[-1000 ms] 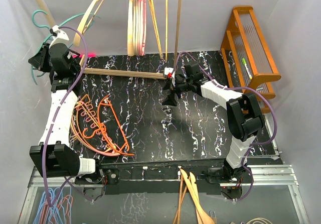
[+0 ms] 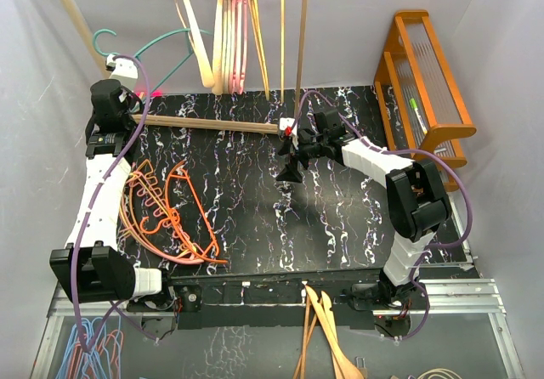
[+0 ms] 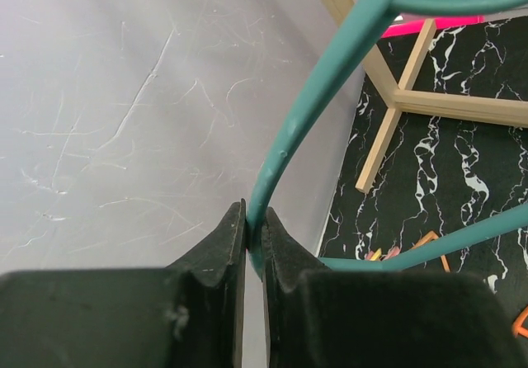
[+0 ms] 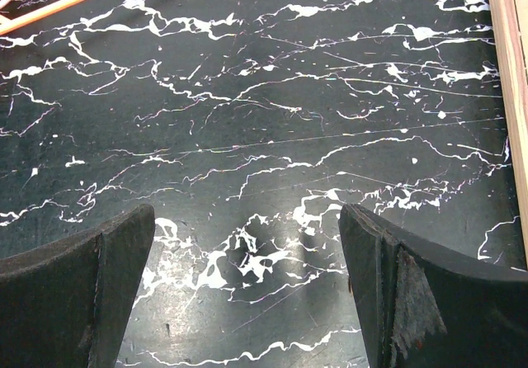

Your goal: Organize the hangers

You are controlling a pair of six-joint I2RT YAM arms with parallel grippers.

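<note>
My left gripper is shut on a teal hanger, which it holds in the upper left of the top view, just left of the rail's row of wooden and pink hangers. A wooden hanger hangs slanted nearest it. A loose pile of orange and pink hangers lies on the black floor at the left. My right gripper is open over bare marble floor, right of that pile, with nothing between its fingers.
The rack's wooden base beam runs across the back floor, with an upright. An orange wooden shelf frame stands at the right. More hangers lie beyond the front edge. The middle floor is clear.
My left gripper has turned and moved slightly right with the teal hanger. The nearest wooden hanger on the rail has swung and shifted right. The right arm is nearly still.
</note>
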